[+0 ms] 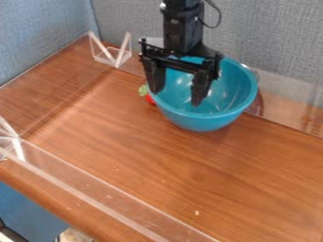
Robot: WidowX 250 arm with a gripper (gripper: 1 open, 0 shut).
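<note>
My black gripper (pixel 178 74) hangs over a teal bowl (pixel 214 106) at the back of the wooden table, its fingers spread wide, with nothing visible between them. One finger reaches down near the bowl's left side, the other inside the bowl. A small red object with green leaves (pixel 146 95), like a strawberry, lies just left of the bowl, partly hidden behind it.
Clear plastic walls edge the table (pixel 127 170), with a frame (pixel 111 55) at the back left and a long strip along the front left. Grey padded walls stand behind. The left and front of the tabletop are clear.
</note>
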